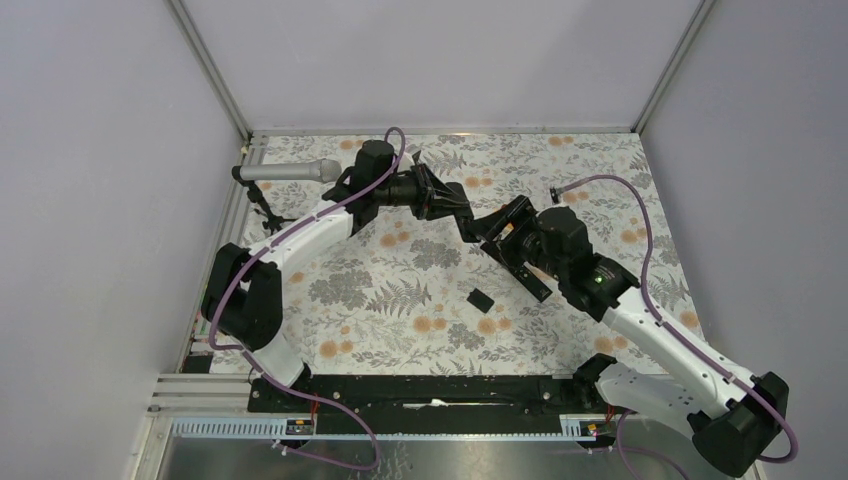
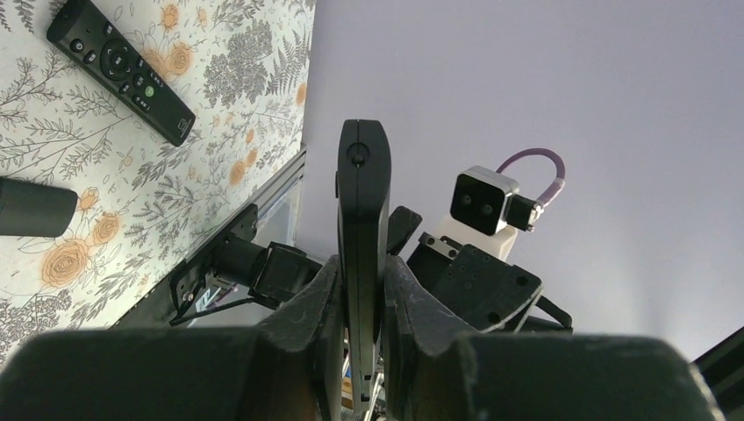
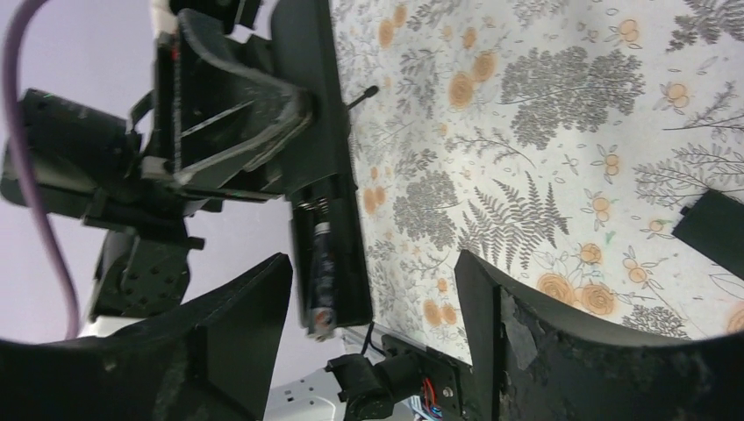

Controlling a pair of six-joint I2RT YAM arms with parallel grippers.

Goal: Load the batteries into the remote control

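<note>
My left gripper (image 1: 440,200) is shut on a black remote (image 2: 360,189), held upright above the table. In the right wrist view its battery compartment (image 3: 351,272) faces me, with a battery (image 3: 323,272) lying in it, spring visible above. My right gripper is open just in front of the compartment, nothing visible between its fingers. A small black cover (image 1: 480,300) lies on the floral table, also at the right edge of the right wrist view.
A second remote (image 2: 118,66) lies on the table beneath the right arm. A grey cylinder on a black stand (image 1: 290,172) is at the back left. The front middle of the table is largely clear.
</note>
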